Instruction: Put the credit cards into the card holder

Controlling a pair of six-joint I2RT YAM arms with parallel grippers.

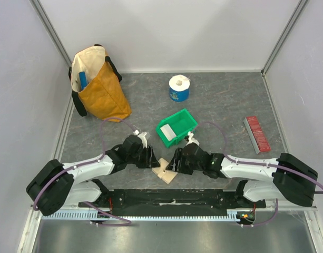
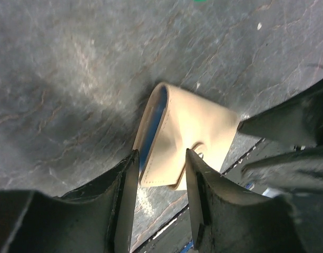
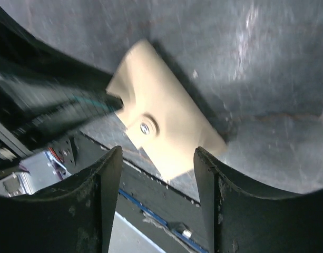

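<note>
A beige card holder (image 1: 166, 175) with a round snap lies near the table's front edge; its blue-lined slot shows at one side in the left wrist view (image 2: 198, 126). My left gripper is part open at that slot end, fingertips over the holder's edge. My right gripper stands open just over the holder (image 3: 161, 116). A green tray (image 1: 185, 126) behind the grippers holds white cards (image 1: 168, 132).
An orange tote bag (image 1: 103, 92) stands at back left, a paper roll (image 1: 179, 92) at the back, and a red-grey box (image 1: 257, 134) at right. The table's back right is clear.
</note>
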